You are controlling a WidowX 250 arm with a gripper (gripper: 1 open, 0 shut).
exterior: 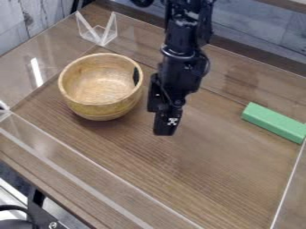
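Note:
My gripper [166, 120] hangs low over the middle of the wooden table [180, 179], pointing down, open, just right of a round wooden bowl [98, 100]. No object shows clearly between its dark fingers. The bowl's inside looks empty from this view. A green block [273, 122] lies to the right.
A clear plastic piece [99, 29] stands at the back left. The table's front is clear. Dark cables show beyond the lower-left edge, and a panelled wall runs along the back.

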